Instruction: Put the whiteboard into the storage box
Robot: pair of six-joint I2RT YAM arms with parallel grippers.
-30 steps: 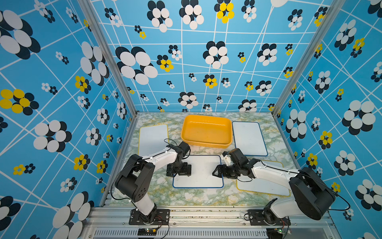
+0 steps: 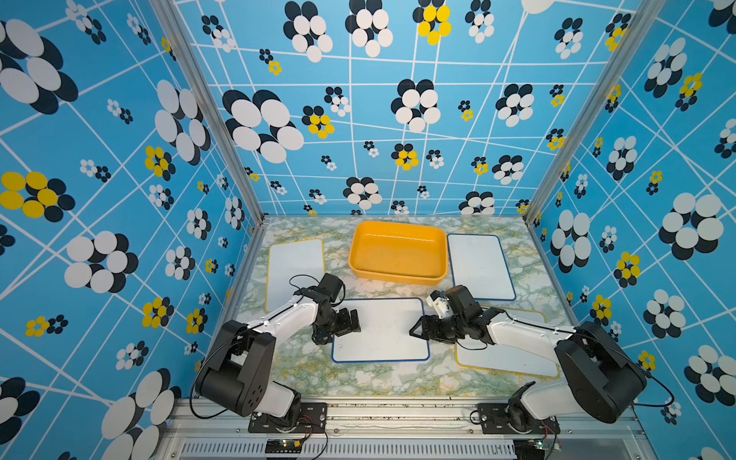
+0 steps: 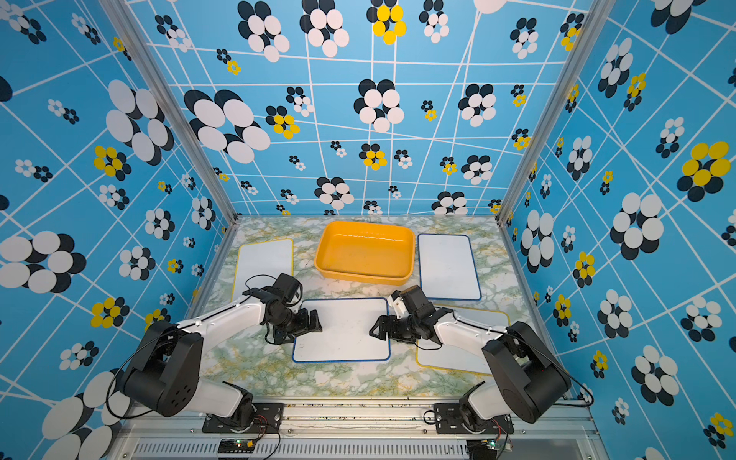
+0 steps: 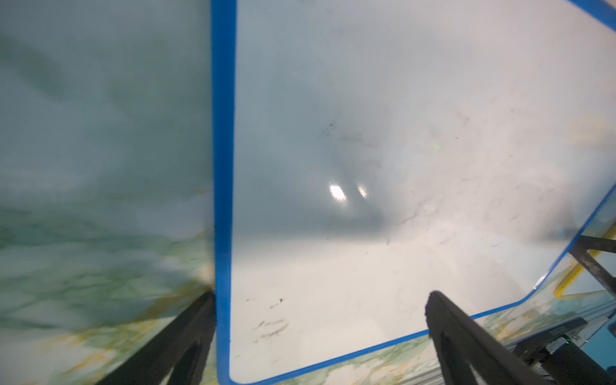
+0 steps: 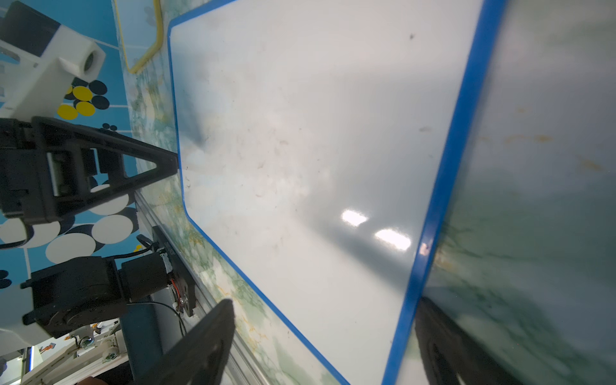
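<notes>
A blue-edged whiteboard (image 2: pixel 379 337) lies flat on the marble table at front centre. My left gripper (image 2: pixel 341 326) stands open at its left edge; in the left wrist view the fingertips (image 4: pixel 195 333) straddle that blue rim. My right gripper (image 2: pixel 425 328) is low at the board's right edge, its fingers apart; in the right wrist view one finger (image 5: pixel 452 346) sits against the rim. An orange storage box (image 2: pixel 397 250), empty, stands behind the board.
Another blue-edged board (image 2: pixel 481 265) lies right of the box. Yellow-edged boards lie at back left (image 2: pixel 295 264) and front right (image 2: pixel 506 360), partly under the arms. Narrow strips of bare table separate them.
My left arm has shifted left and rotated, its gripper staying at the board's left edge. The right arm and the boards are almost unchanged.
</notes>
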